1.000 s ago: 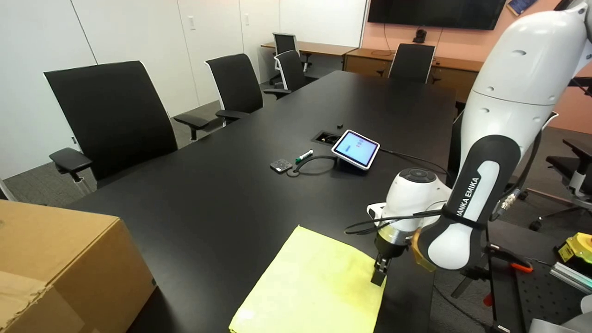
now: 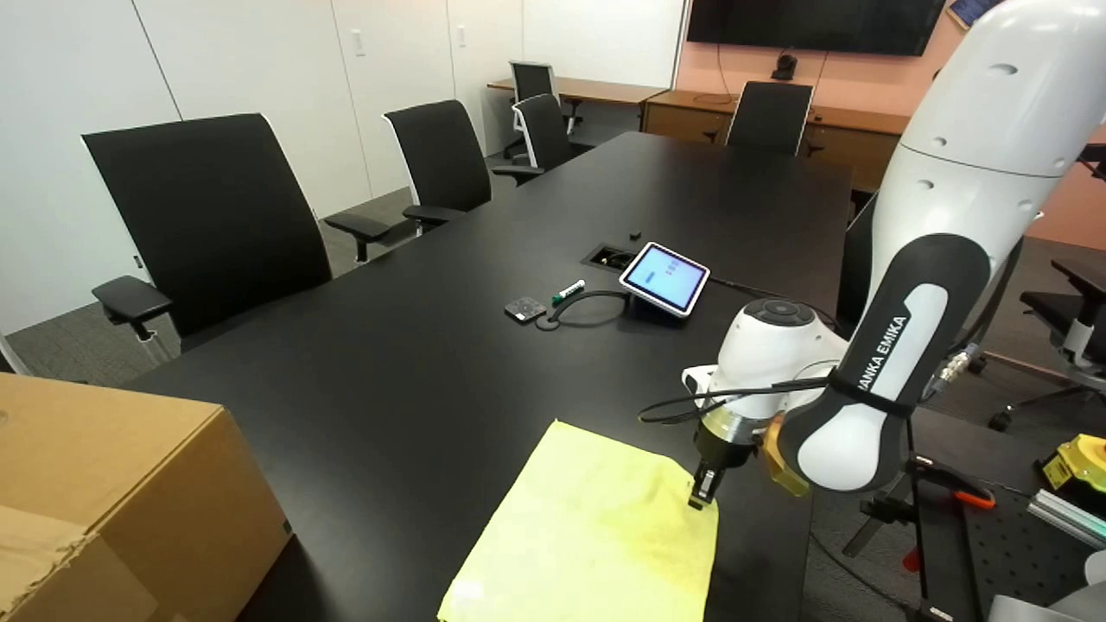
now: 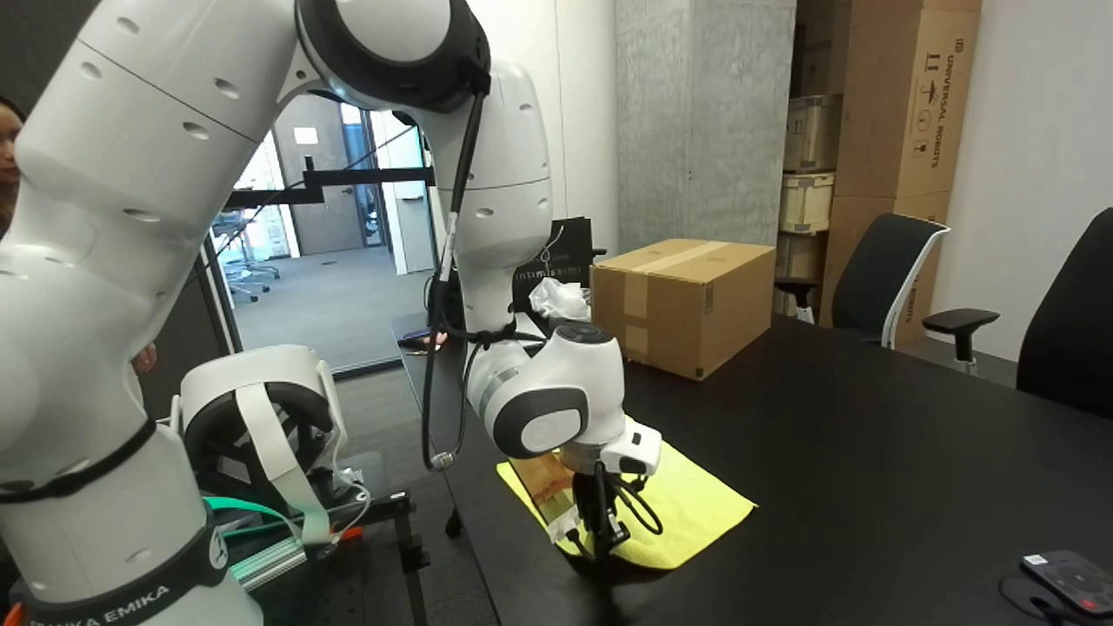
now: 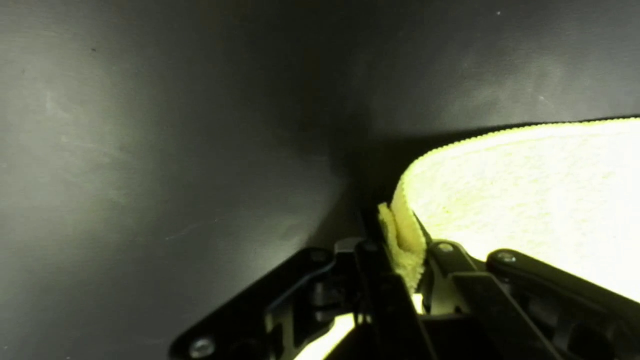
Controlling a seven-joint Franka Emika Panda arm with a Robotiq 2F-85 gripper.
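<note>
A yellow cloth (image 2: pixel 591 529) lies spread on the dark table near its front edge. In exterior view 1 my gripper (image 2: pixel 701 504) is at the cloth's right side, pointing down. The wrist view shows a folded bit of the cloth (image 4: pixel 504 186) pinched between the fingertips of the gripper, its hem curving up to them. In exterior view 2 the arm partly covers the cloth (image 3: pixel 699 511), and the gripper (image 3: pixel 603 548) is seen at its near edge. Most of the cloth still rests flat.
A cardboard box (image 2: pixel 135 487) stands at the left of the table. Farther back are a tablet (image 2: pixel 665 278), a green marker (image 2: pixel 568 292) and a small dark device (image 2: pixel 525 309). Bare table (image 2: pixel 415 394) stretches between box, cloth and tablet.
My gripper has risen a little, and the cloth at its right side has lifted and wrinkled with it. The cloth's near left corner has shifted slightly to the right.
</note>
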